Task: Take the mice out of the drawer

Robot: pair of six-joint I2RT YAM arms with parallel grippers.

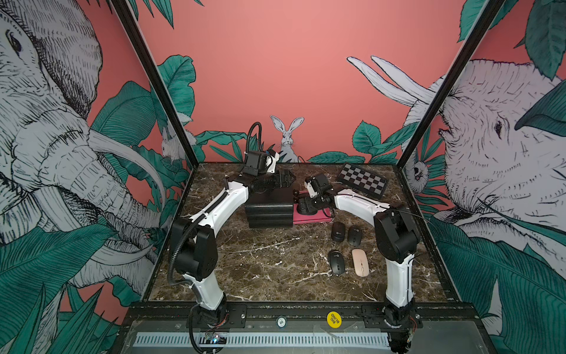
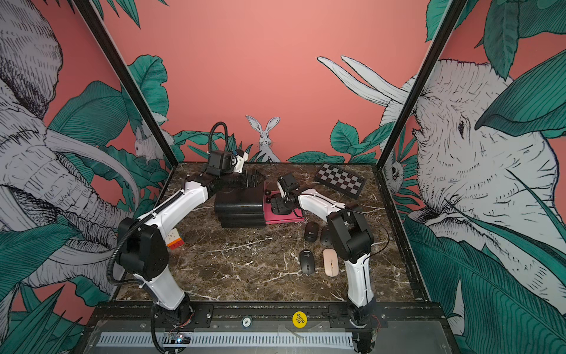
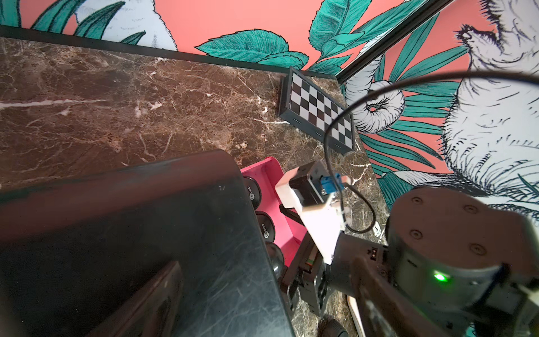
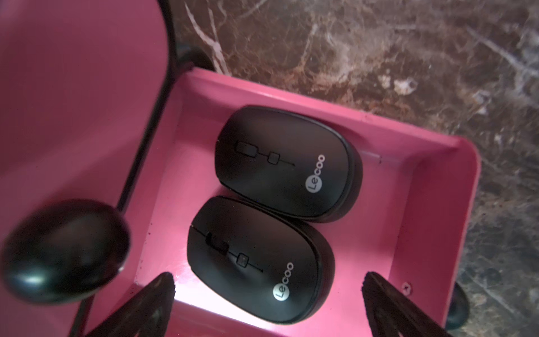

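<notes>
Two black Lecoo mice, an upper mouse [image 4: 289, 163] and a lower mouse [image 4: 258, 258], lie side by side in the pink drawer [image 4: 435, 219], seen in the right wrist view. The drawer juts from the right side of the black cabinet [image 1: 269, 215]. Over the drawer, my right gripper stands open, its fingers apart below the lower mouse with nothing held. My left gripper is above the cabinet top, fingers [image 3: 151, 306] wide apart and empty. Outside the drawer, a pale pink mouse [image 1: 360, 262] and several black mice, one being a front mouse [image 1: 336, 262], rest on the table.
A black round knob [image 4: 64, 250] sticks out from the pink front beside the drawer. At the back right lies a checkered board [image 1: 362, 180]. The front middle of the marble table [image 1: 235, 265] is clear, but a small orange-and-white object lies at the left.
</notes>
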